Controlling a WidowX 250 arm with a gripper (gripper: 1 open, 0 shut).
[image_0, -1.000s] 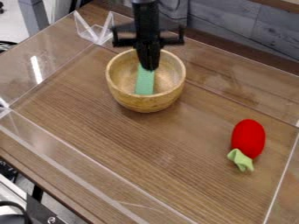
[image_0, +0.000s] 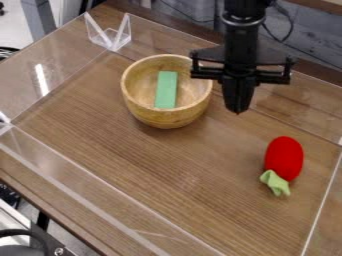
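Note:
My dark gripper (image_0: 241, 80) hangs in the upper middle right, over the table just right of a wooden bowl (image_0: 198, 108); its fingertips look empty. A green block (image_0: 166, 89) lies in the bowl, roughly in its middle. At the right lie a red oval object (image_0: 285, 155) and, just below it, a small green piece (image_0: 275, 182). Whether the fingers are fully shut is hard to see, but they appear shut.
A clear plastic item (image_0: 110, 32) stands at the upper left. A dark wall runs along the back right. The wooden table (image_0: 147, 190) is clear across the front and middle. A dark cable shows at the lower left.
My gripper has moved from above the bowl to the right and toward the front, lower in the picture. The bowl, green block and red object stay where they were.

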